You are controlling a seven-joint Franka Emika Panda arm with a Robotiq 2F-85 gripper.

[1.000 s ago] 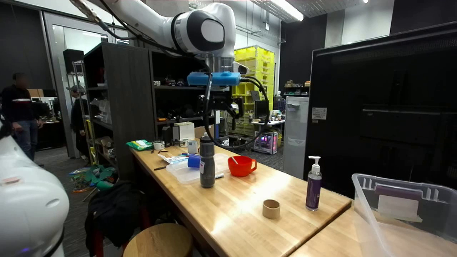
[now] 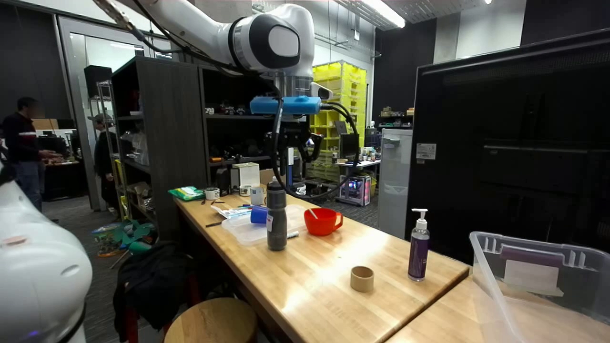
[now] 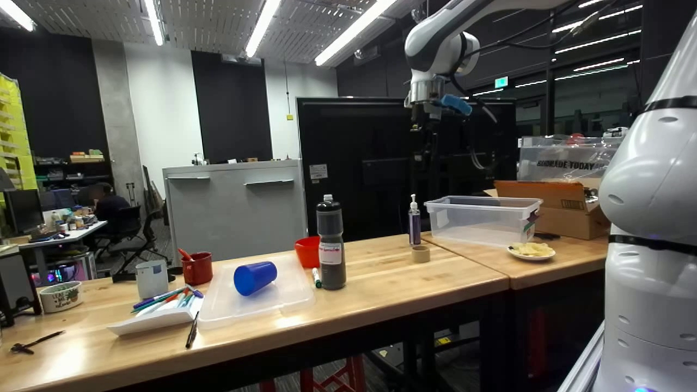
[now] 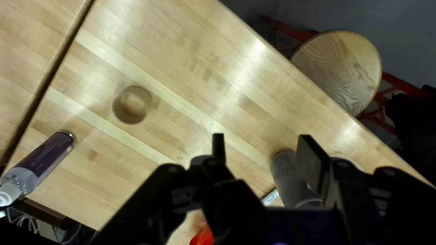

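High above the table hangs my gripper, pointing down, its fingers apart and nothing held between them. A brown tape roll [image 4: 131,105] lies on bare wood, well clear of the fingers. The purple pump bottle [image 2: 418,251] stands near the seam between tables. In the wrist view, a dark grey drinking bottle [image 4: 288,175] shows far below, partly covered by one finger. It stands upright beside a red cup [image 2: 321,221]. A blue cup [image 3: 255,278] lies on its side on a translucent lid [image 3: 225,313].
A clear plastic bin [image 3: 483,219] and a plate of yellowish food [image 3: 531,251] occupy the other table. Pens on a white tray [image 3: 160,317], a dark red mug [image 3: 197,268] and a grey mug [image 3: 152,281] crowd the far end. Around the tape roll the wood is clear.
My gripper's fingers have drawn somewhat closer together, while the arm holds its place. The tabletop objects look unmoved. A person in the left background has shifted.
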